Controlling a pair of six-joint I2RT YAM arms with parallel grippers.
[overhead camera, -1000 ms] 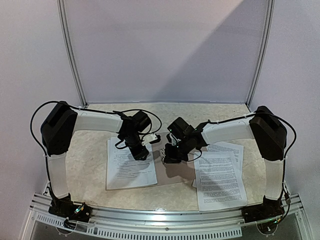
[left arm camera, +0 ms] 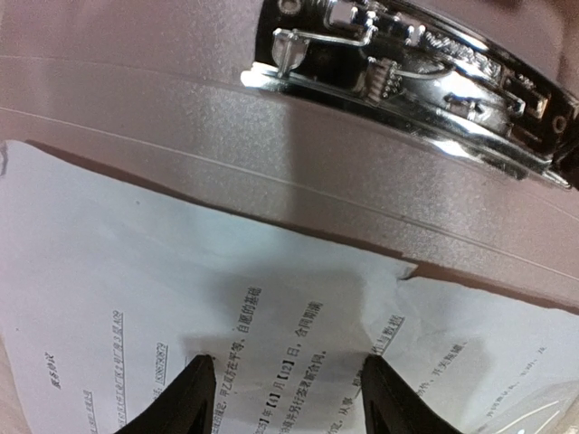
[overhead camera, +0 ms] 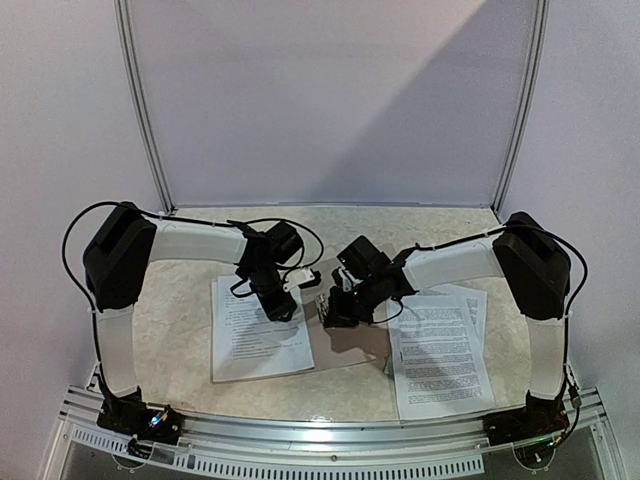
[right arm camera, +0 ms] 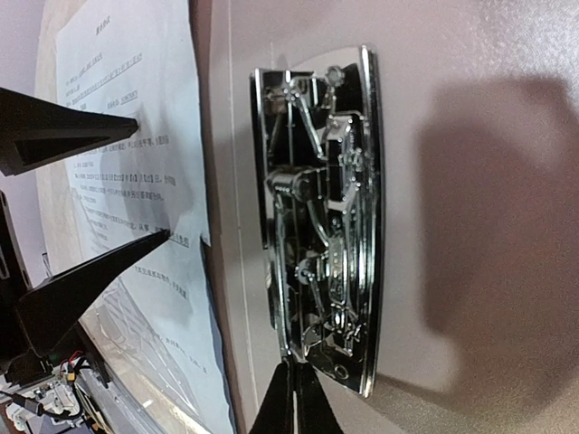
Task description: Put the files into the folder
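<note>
An open pinkish folder [overhead camera: 350, 350] lies mid-table, its metal clip [left arm camera: 407, 81] along the spine. A paper stack [overhead camera: 250, 340] rests on its left half. My left gripper is over that stack beside the clip, fingers parted, with paper visible between them. My right gripper is shut at the lower end of the clip [right arm camera: 321, 226]; whether it pinches any thin part of it is unclear. Left gripper fingers [right arm camera: 90, 280] also show in the right wrist view, above the paper.
More printed sheets [overhead camera: 440, 370] lie at the right of the table, partly under the right arm. Bare table [overhead camera: 170, 340] shows at left and along the back. The two wrists are close together at the centre.
Hardly any movement shows in the top view; both arms hold nearly the same poses over the folder.
</note>
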